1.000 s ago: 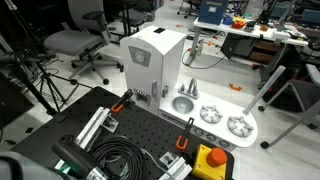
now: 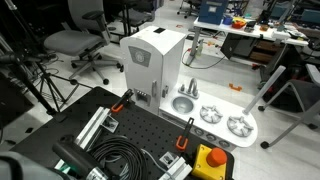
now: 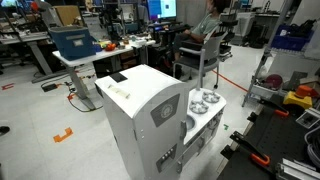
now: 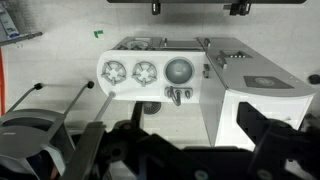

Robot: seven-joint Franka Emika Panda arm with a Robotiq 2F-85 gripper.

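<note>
A white toy kitchen unit stands at the edge of the dark table. Its tall cabinet [image 2: 152, 62] has a rounded top. Beside the cabinet, the low counter [image 4: 151, 44] carries a round sink [image 4: 179, 70], a faucet [image 4: 177, 95] and two burners [image 4: 146, 72]. From above, in the wrist view, my gripper hangs over the floor side of the unit. Its two dark fingers [image 4: 128, 132] are wide apart, with nothing between them. Neither exterior view shows the gripper.
Black cables [image 2: 120, 157] and a yellow box with a red button [image 2: 212, 160] lie on the perforated dark table [image 2: 155, 132]. Orange-handled clamps [image 2: 184, 136] stand along its edge. An office chair [image 2: 80, 40] is behind. Open floor surrounds the unit's far side.
</note>
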